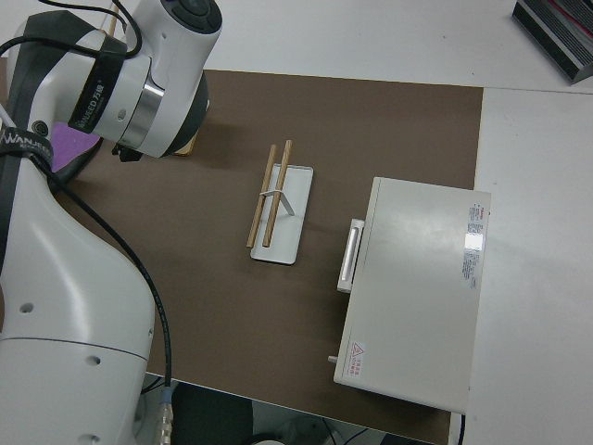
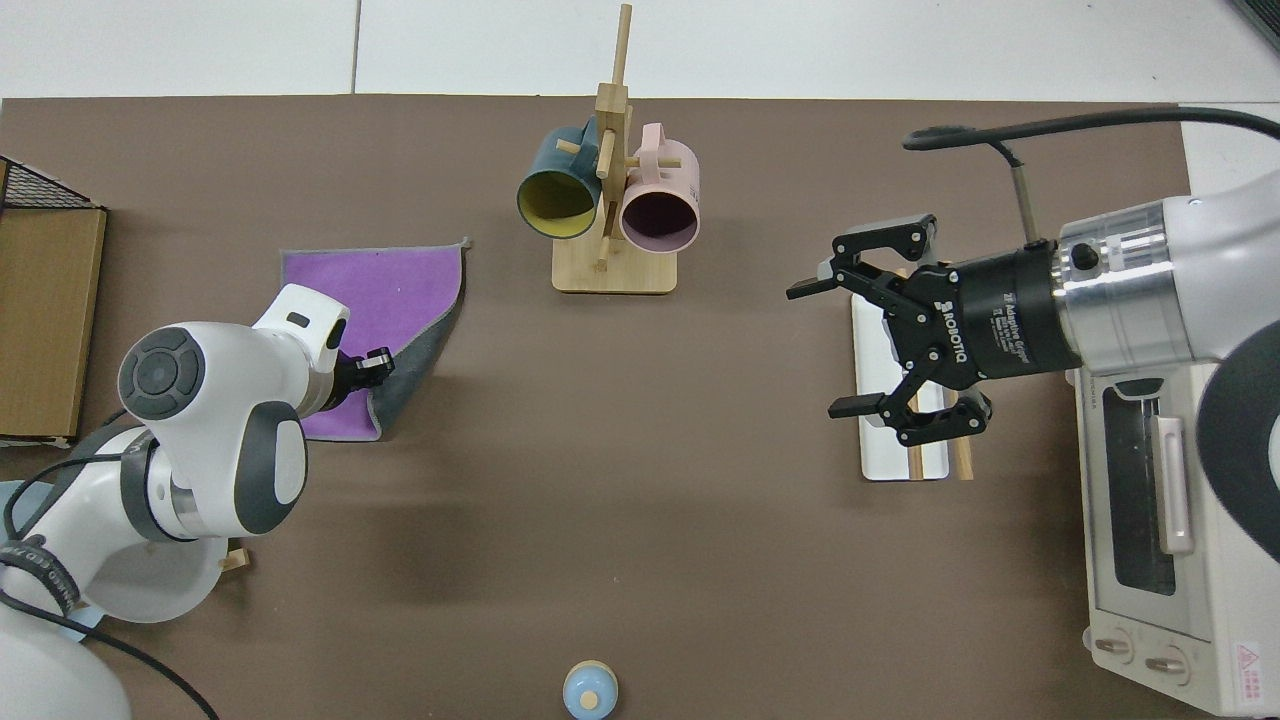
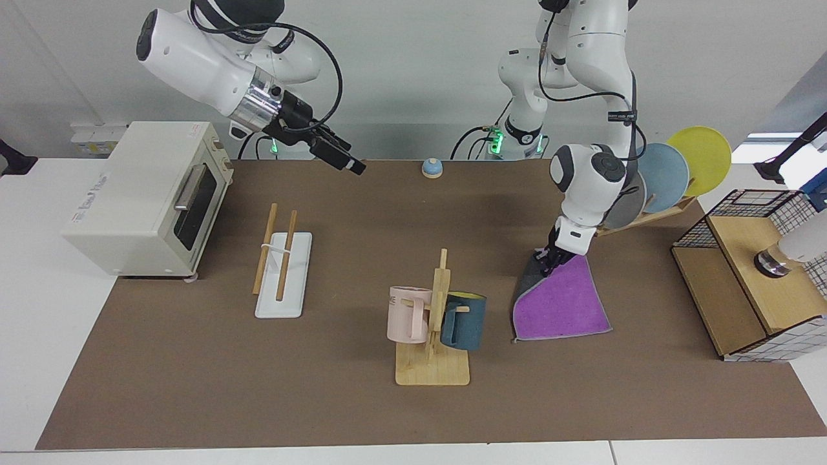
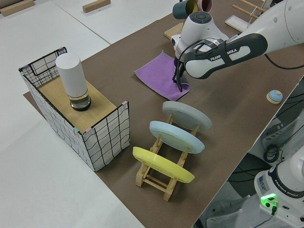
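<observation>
My left gripper (image 2: 369,366) hangs at the grey-edged right side of the folded purple cloth (image 2: 381,282); whether its fingers are shut cannot be made out. My right gripper (image 2: 811,348) is open in the top view, its two fingers wide apart with nothing between them, above the white board (image 2: 879,456) with wooden sticks. A blue mug (image 2: 554,186) and a pink mug (image 2: 660,204) hang on a wooden rack (image 2: 612,276) at the back centre.
A white oven (image 2: 1212,624) stands at the right, a wire-and-wood shelf (image 2: 42,324) at the left. Coloured plates stand in a rack (image 4: 164,164) behind the left arm. A small blue object (image 2: 589,690) lies at the front. The middle is clear.
</observation>
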